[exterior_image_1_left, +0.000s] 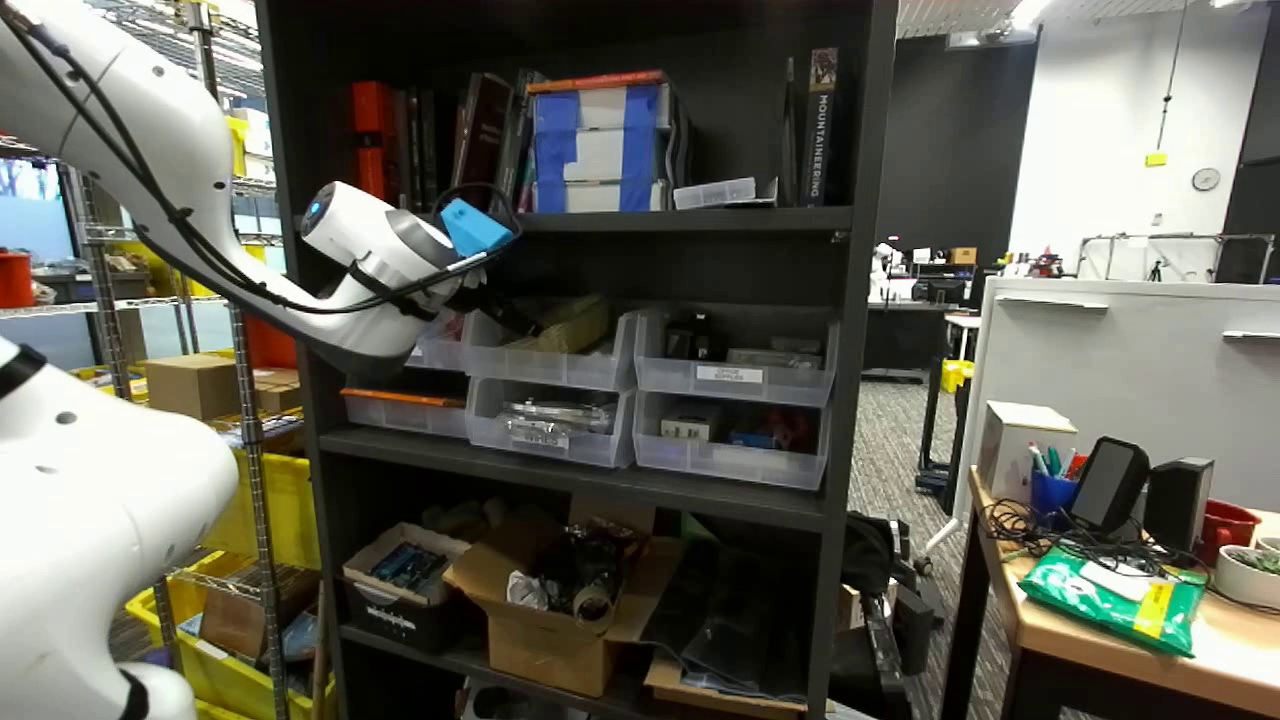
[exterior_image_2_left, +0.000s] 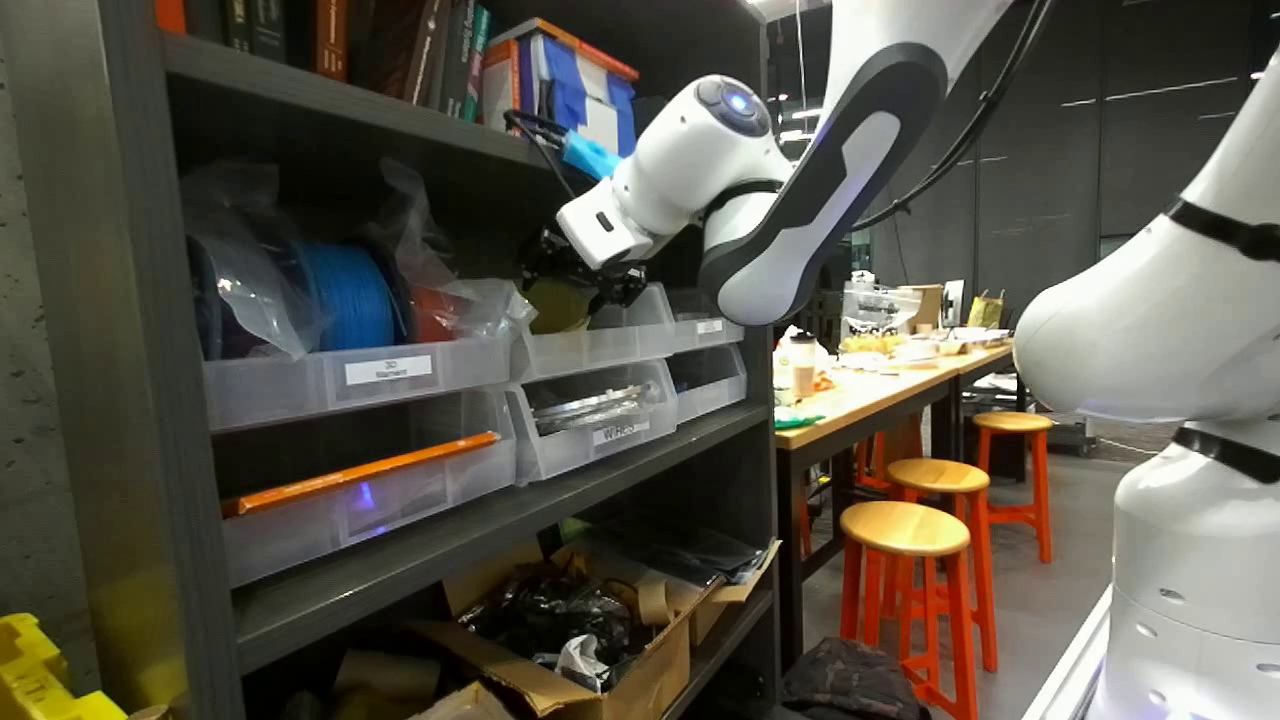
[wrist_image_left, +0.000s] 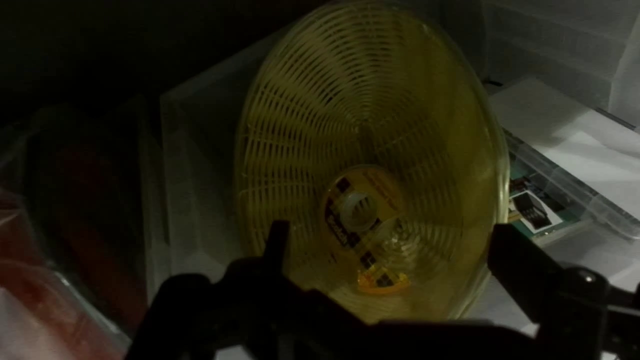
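Observation:
A yellow woven basket (wrist_image_left: 372, 78) leans tilted inside a clear bin on the middle shelf, its open side facing the wrist camera. Inside it lies a roll of Scotch tape (wrist_image_left: 360, 210) in clear and yellow packaging. My gripper is open, one dark finger (wrist_image_left: 276, 243) over the basket's left side and the other at its right rim. No object is seen gripped; whether a finger touches the basket cannot be told. In exterior view 1 the basket (exterior_image_1_left: 570, 325) shows just right of the gripper. In exterior view 2 the arm partly covers the basket (exterior_image_2_left: 555, 305).
A papered clear case (wrist_image_left: 540, 210) lies right of the basket. To the left, a neighbouring bin (exterior_image_2_left: 456, 367) holds filament spools and loose plastic bags. The shelf above (exterior_image_1_left: 744, 220) carries books and boxes close over the wrist. A bin (exterior_image_1_left: 734, 382) of small items stands to the right.

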